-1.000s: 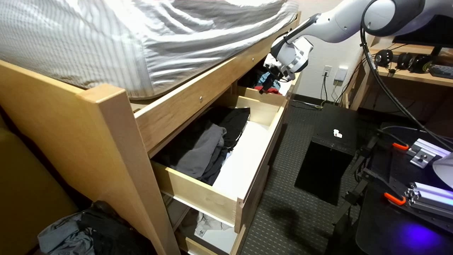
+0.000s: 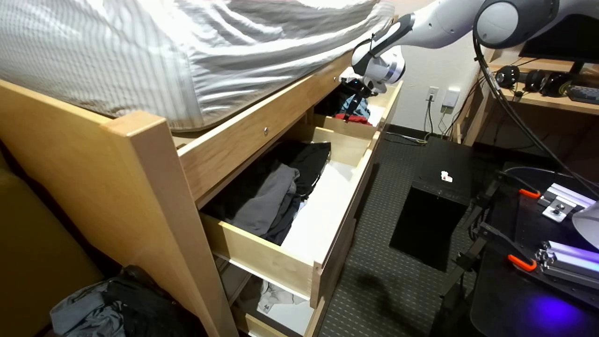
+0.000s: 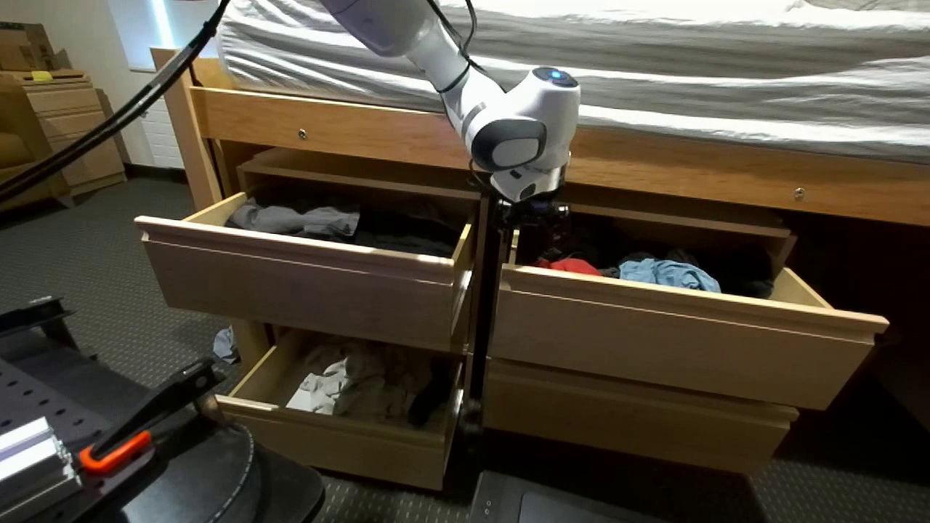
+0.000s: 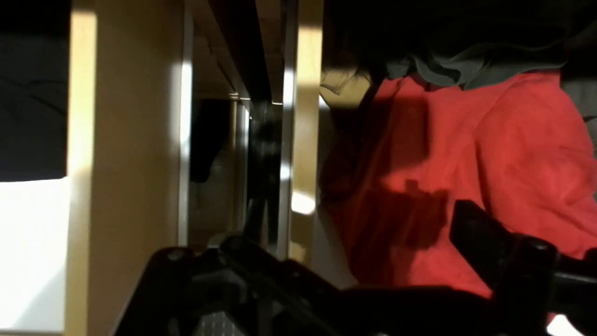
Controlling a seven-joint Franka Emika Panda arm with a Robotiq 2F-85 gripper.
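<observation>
My gripper (image 2: 352, 107) hangs over the near end of the far drawer, close to the divider between the two upper drawers. In the wrist view its dark fingers (image 4: 481, 241) stand wide apart, the fingers open with no cloth between them. A red cloth (image 4: 425, 168) lies below, partly in the gripper's shadow and nearer the right finger. Beside it in the drawer is a light blue cloth (image 3: 669, 274); dark clothes (image 4: 447, 33) lie behind the red one. In the second exterior view the gripper is dark and partly lost in shadow above the drawer's left end.
The other upper drawer (image 2: 264, 241) stands open with grey and black clothes (image 2: 264, 196) along its back side and a bare white front strip. The lower drawer (image 3: 336, 444) beneath it is open too. Drawer walls (image 4: 305, 140) rise close beside the gripper.
The arm's wrist has shifted a little to the left and toward the bed, and has turned slightly. The clothes and drawers look the same.
</observation>
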